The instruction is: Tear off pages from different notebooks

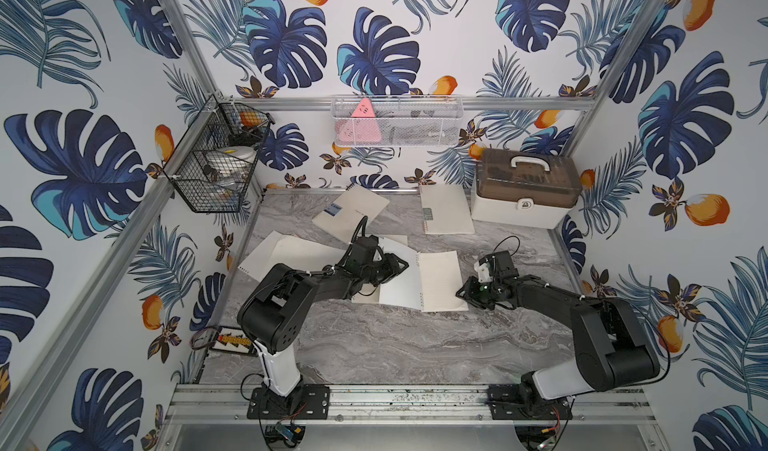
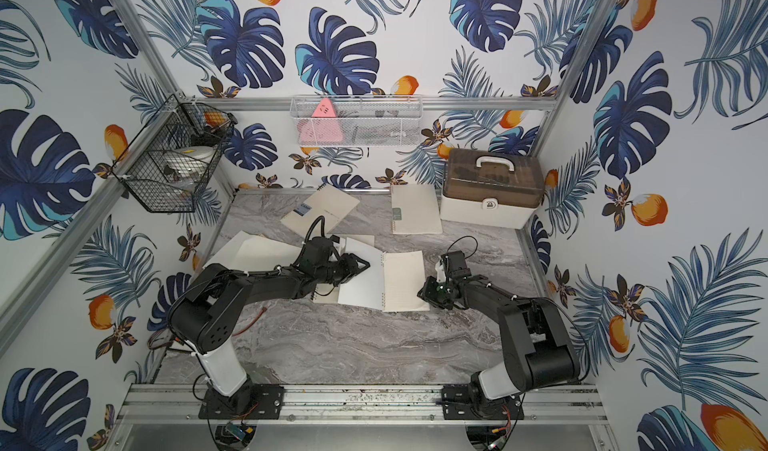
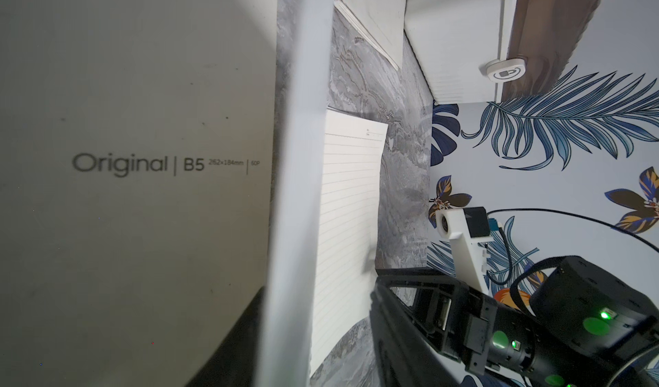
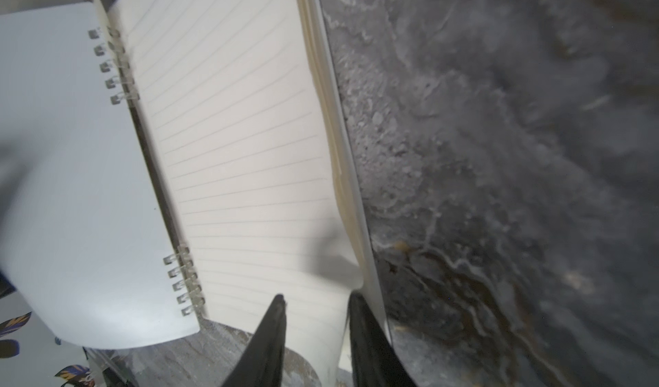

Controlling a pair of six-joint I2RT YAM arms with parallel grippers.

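An open spiral notebook lies at the middle of the table, with lined pages on the right. My left gripper is shut on its turned-back white cover, raised at a slant. My right gripper is at the near outer corner of the lined page, fingers part open around the page's bent edge; whether they touch it is unclear.
Other notebooks lie at the back and left. A brown-lidded box stands at the back right; wire baskets hang on the walls. The front of the table is mostly clear.
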